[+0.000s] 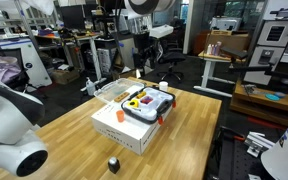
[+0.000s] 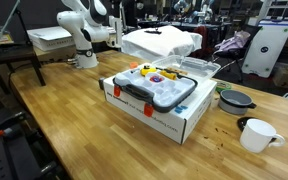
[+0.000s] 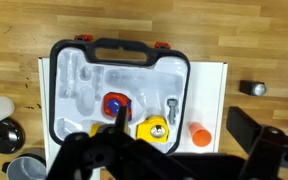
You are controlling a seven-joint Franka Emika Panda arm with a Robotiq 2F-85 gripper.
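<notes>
A grey tray-like case [image 3: 84, 110] with a black handle [image 3: 124, 45] and red latches lies on a white box [image 3: 212, 85]. Inside it are a red and blue item [image 3: 116, 104], a yellow item [image 3: 152, 128] and a small grey tool [image 3: 172, 106]. An orange object [image 3: 200, 135] rests on the box beside the case. From above, my gripper looks down with its fingers spread wide and nothing visible between them; it partly hides the case's lower edge.
A small black object [image 3: 252, 88] stands on the wooden table to one side. A white mug [image 2: 261, 135] and a grey pot [image 2: 234, 100] are on the other side. A clear container [image 2: 189, 62] sits behind the case. Bare table lies in front of the box.
</notes>
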